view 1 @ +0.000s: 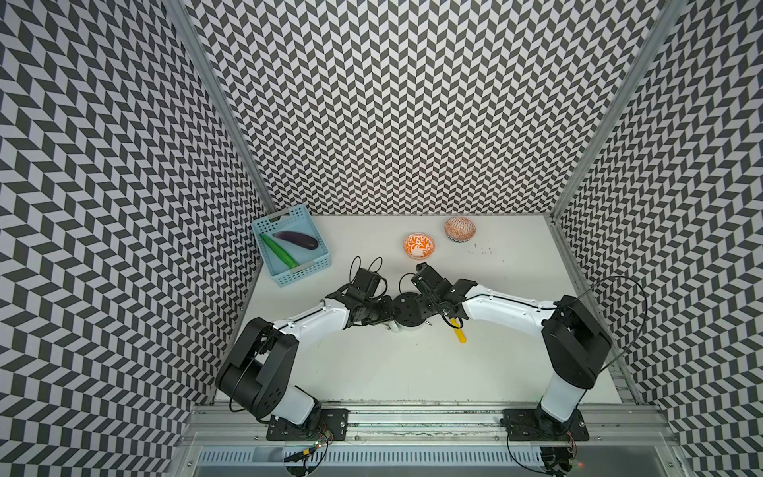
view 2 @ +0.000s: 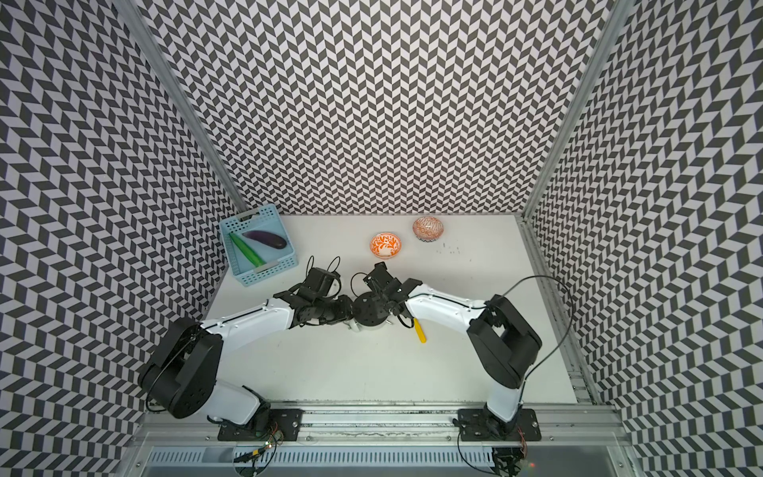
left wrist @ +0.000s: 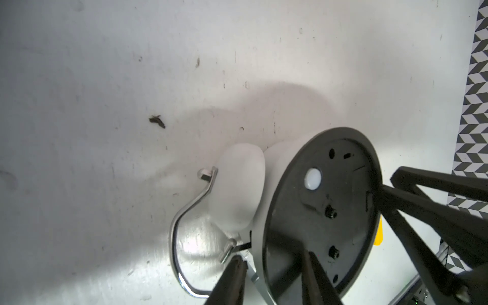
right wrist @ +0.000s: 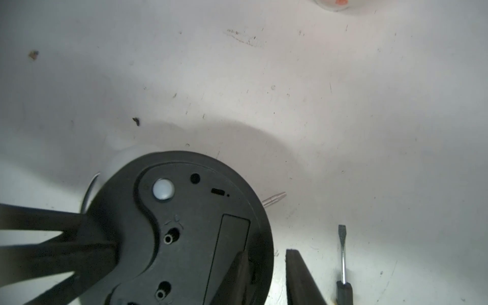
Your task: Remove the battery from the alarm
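The round alarm clock shows its black back between both grippers, with white body, bells and wire handle seen in the left wrist view. Its battery cover has its lower part hidden by my right fingers; no battery is visible. My left gripper is at the clock's lower rim, its two fingers apart with part of the clock's rim between them; whether it grips is unclear. My right gripper stands part open over the clock's right rim, beside the cover.
A screwdriver lies right of the clock. A blue basket holding two vegetables is back left; two patterned bowls sit at the back. The front table is clear.
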